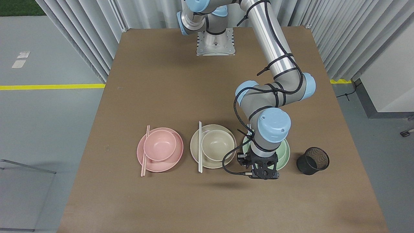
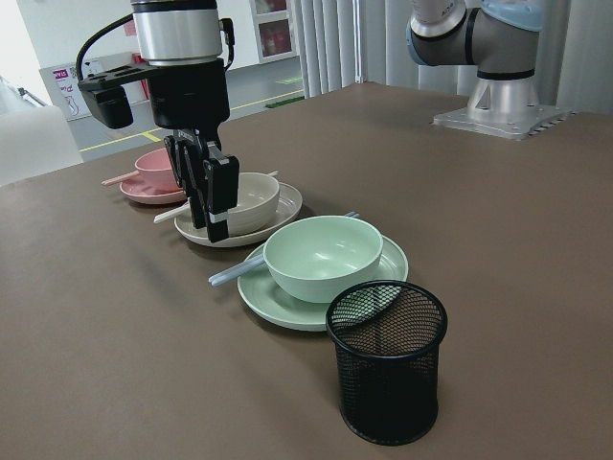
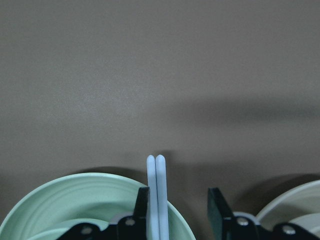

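My open gripper hangs over the green place setting, its fingers either side of a pair of pale blue chopsticks (image 3: 161, 190), nearer the left finger. The chopsticks lie across the green plate (image 2: 284, 313) beside the green bowl (image 2: 322, 251); in the front view the gripper (image 1: 259, 172) hides much of them. A cream bowl (image 1: 218, 144) and plate (image 1: 202, 131) with white chopsticks (image 1: 200, 151) sit to the left, and a pink bowl (image 1: 159, 145) and plate (image 1: 171, 162) with pink chopsticks (image 1: 143, 166) farther left.
A black mesh cup (image 2: 387, 374) stands right of the green setting in the front view. The front and back of the table (image 1: 155, 205) are clear.
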